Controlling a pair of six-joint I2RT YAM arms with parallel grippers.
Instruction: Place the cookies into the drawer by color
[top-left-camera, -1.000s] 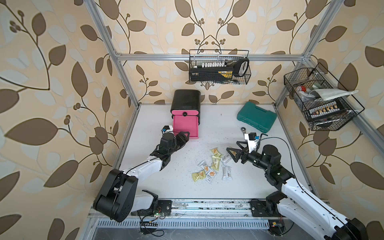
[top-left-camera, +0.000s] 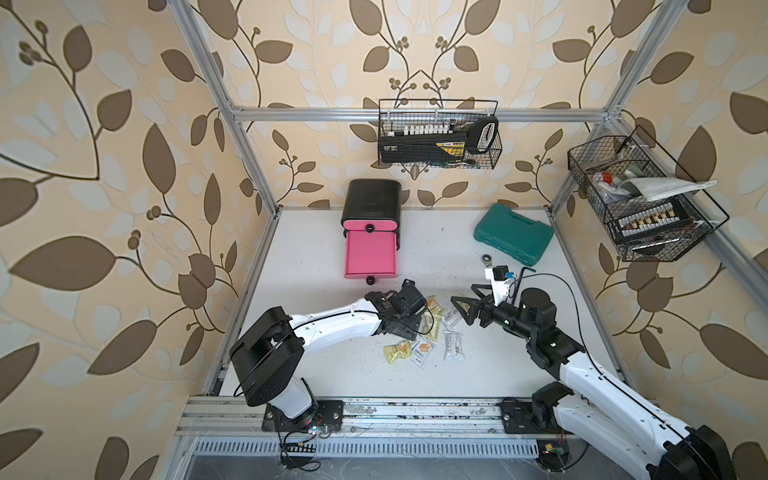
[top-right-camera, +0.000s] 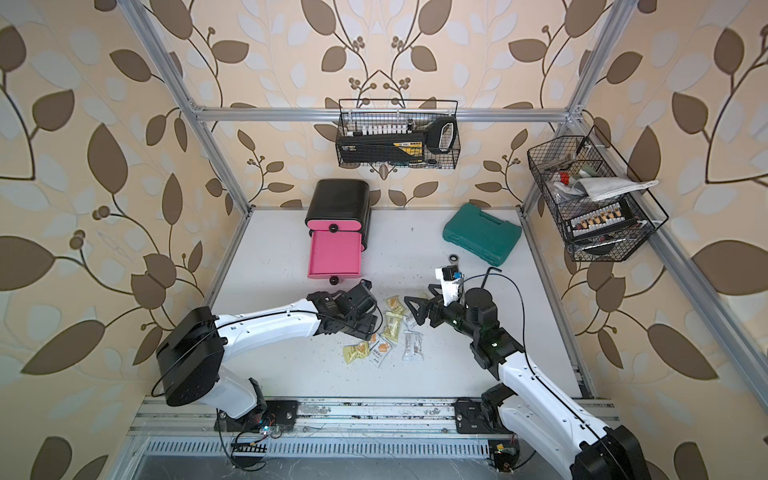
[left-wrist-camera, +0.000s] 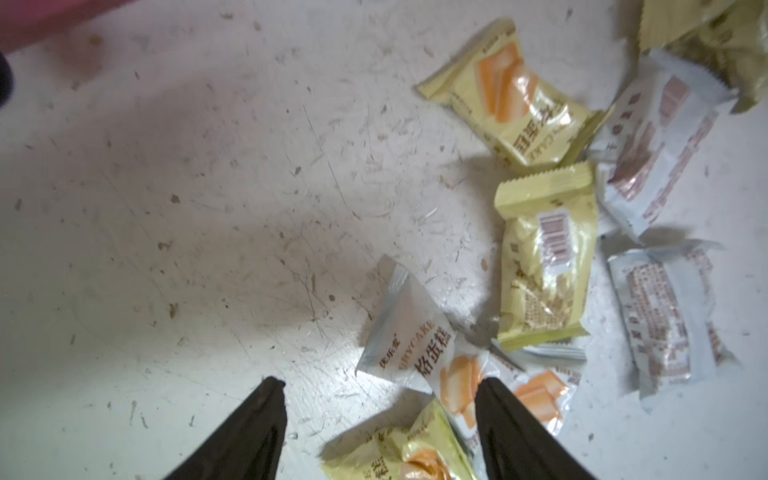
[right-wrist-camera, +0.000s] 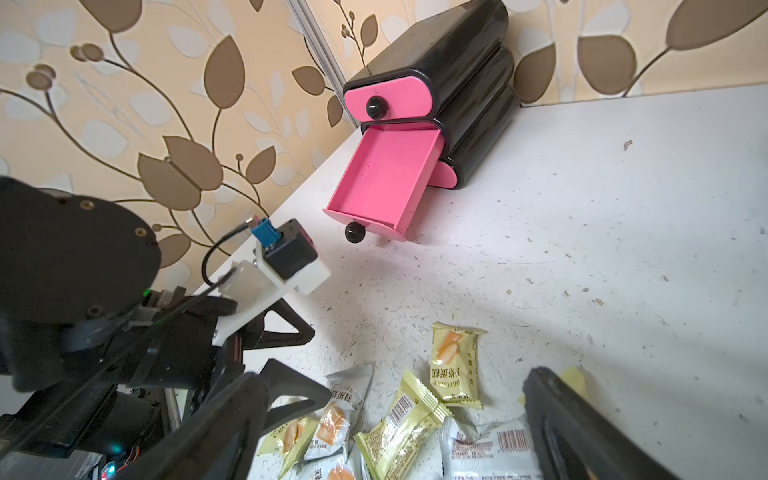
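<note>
Yellow-wrapped and white-wrapped cookies lie loosely clustered on the table. In the left wrist view, a yellow cookie (left-wrist-camera: 548, 264) stands upright mid-frame, another yellow cookie (left-wrist-camera: 516, 96) is above it, and a white cookie (left-wrist-camera: 416, 336) lies lower left. My left gripper hangs over the cluster, fingers open and empty; a yellow cookie (left-wrist-camera: 412, 452) shows between and below its fingertips. The right gripper is open on the cluster's right side, no cookie held. The pink drawer (right-wrist-camera: 388, 176) is pulled out of the black cabinet (right-wrist-camera: 432, 56); its visible floor is bare.
At the back right lies a green case (top-left-camera: 513, 233), with a small dark ring-shaped object (top-left-camera: 486, 260) near it. Wire baskets (top-left-camera: 438, 136) hang on the frame above. Table left of the cookies is clear, as is the area right of the cabinet.
From beside the drawer's front, my left arm has swung right and toward the table's front, and is now above the cookies. The right arm has barely moved. The drawer stays pulled out.
</note>
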